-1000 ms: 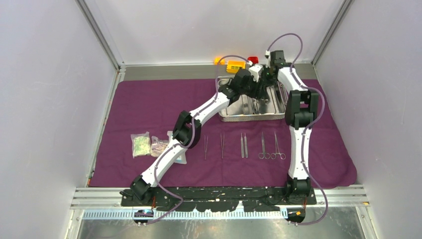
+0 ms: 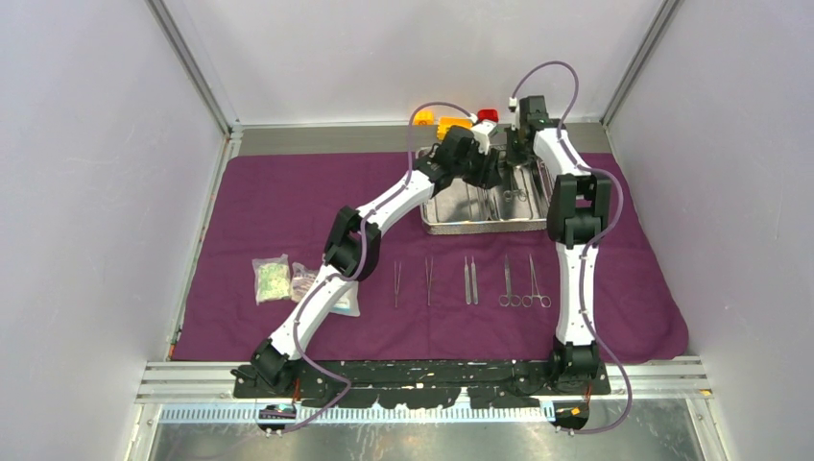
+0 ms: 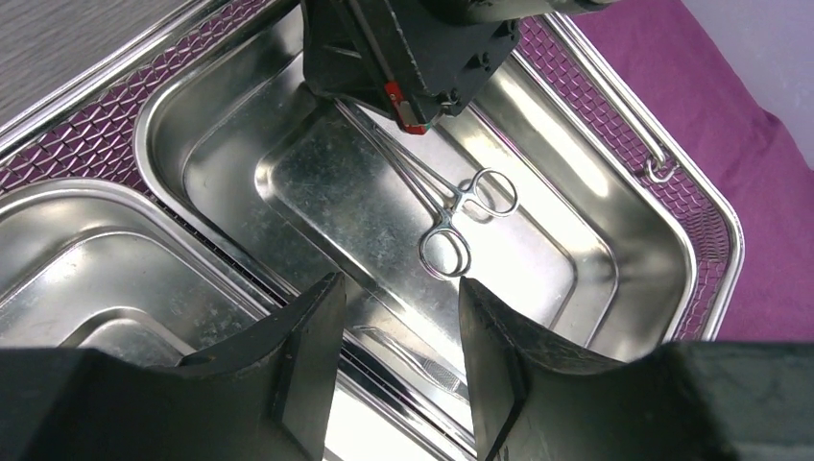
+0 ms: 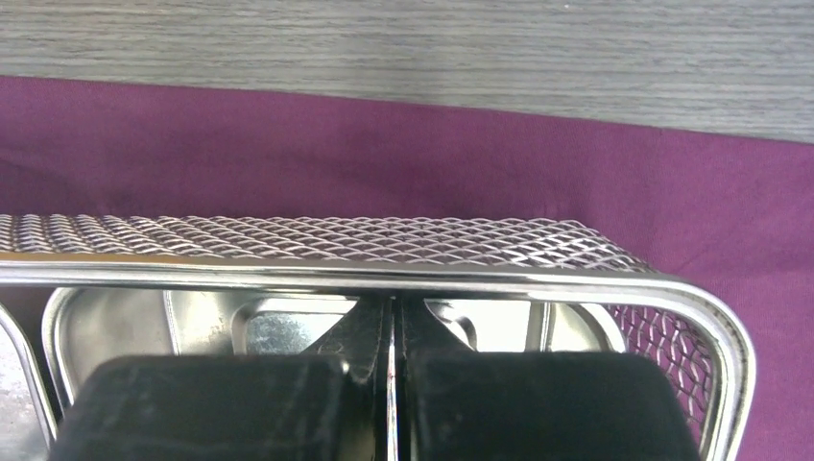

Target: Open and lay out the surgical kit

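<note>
A steel mesh tray with metal compartments stands at the back of the purple cloth. Ring-handled scissors or a clamp lie in one compartment; their tips are hidden behind my right gripper. That gripper is shut at the tray's back rim, and no object shows between its fingers. Over the tray, my left gripper is open with an empty gap. Below it a slim instrument lies in the compartment. On the cloth in front are tweezers, slim handles and ring-handled instruments in a row.
Clear packets lie at the front left, partly under my left arm. Yellow and red containers stand behind the tray. Both grippers are close together. Cloth at the left back is bare.
My left gripper is slightly further left than about a second ago. The right one is now slightly further left.
</note>
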